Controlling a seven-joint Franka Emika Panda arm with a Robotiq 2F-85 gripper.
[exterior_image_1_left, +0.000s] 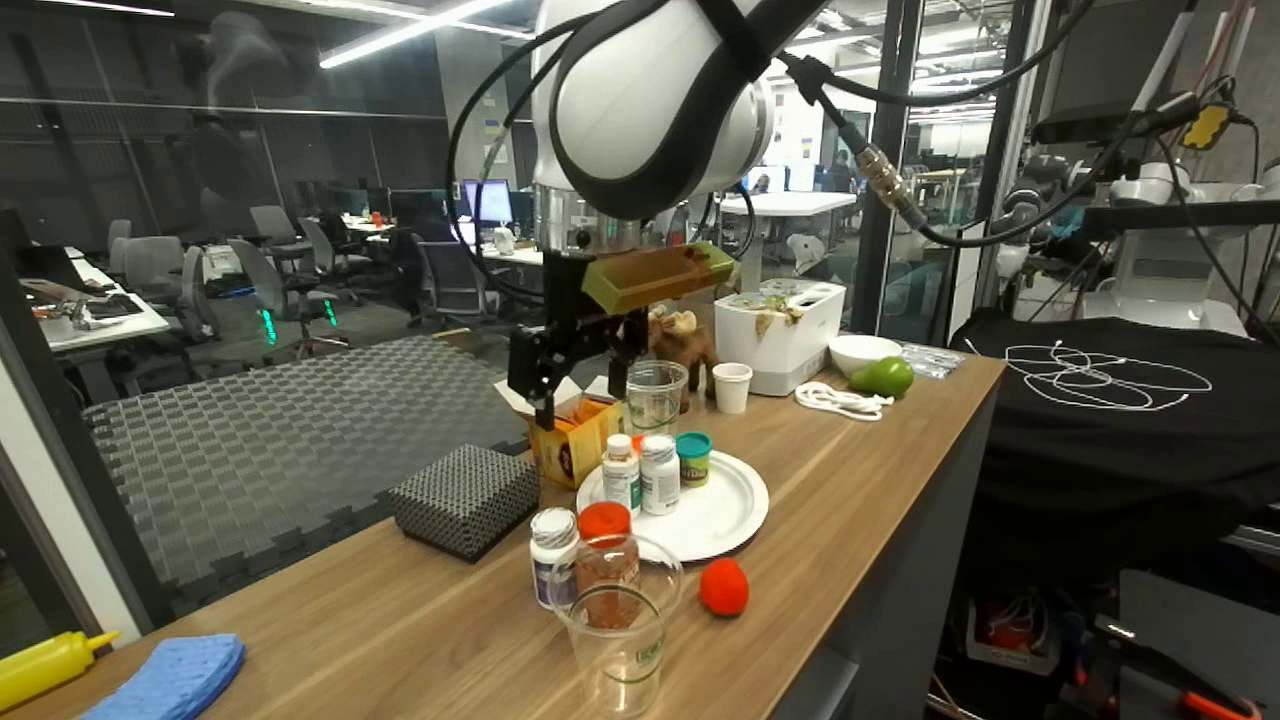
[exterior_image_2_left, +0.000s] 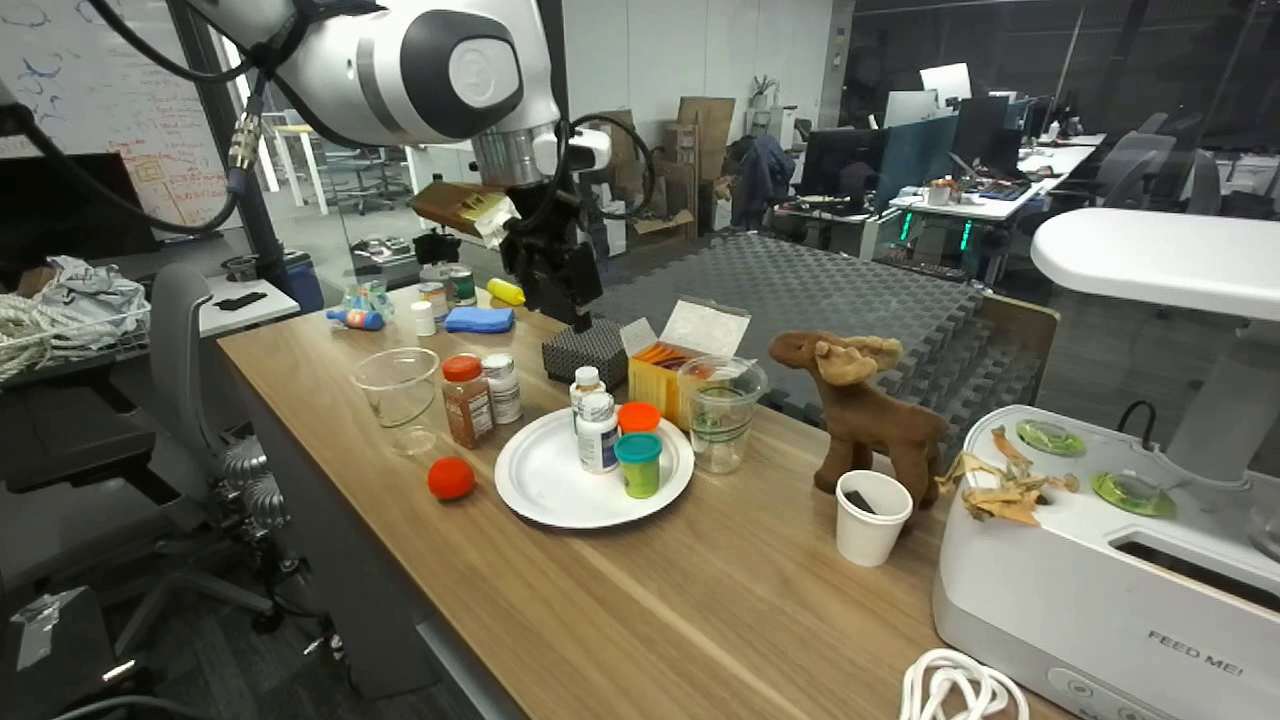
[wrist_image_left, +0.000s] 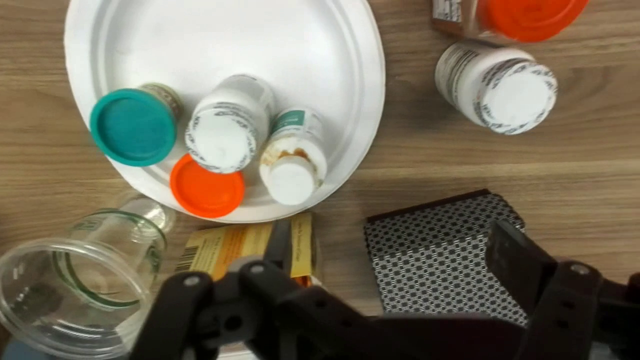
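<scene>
My gripper (exterior_image_1_left: 584, 394) hangs open above the table, nothing between its fingers. In the wrist view the left finger (wrist_image_left: 279, 243) is over the yellow box and the right finger (wrist_image_left: 516, 261) over the dark patterned box (wrist_image_left: 441, 258). Below stands a white plate (exterior_image_2_left: 558, 498). On it are a small white-capped bottle (wrist_image_left: 294, 159), a wider white bottle (wrist_image_left: 231, 126), a teal-lidded tub (wrist_image_left: 135, 126) and an orange-lidded tub (wrist_image_left: 207, 187). The small bottle stands upright beside the wider one, near the plate's edge.
The open yellow box (exterior_image_2_left: 654, 390) and a clear cup (exterior_image_2_left: 720, 420) stand close behind the plate. A red-lidded jar (exterior_image_2_left: 465, 402), another white bottle (exterior_image_2_left: 501, 386), a clear cup (exterior_image_2_left: 402, 402) and a red ball (exterior_image_2_left: 451, 478) are nearby. Bare wood (exterior_image_2_left: 600, 612) lies in front.
</scene>
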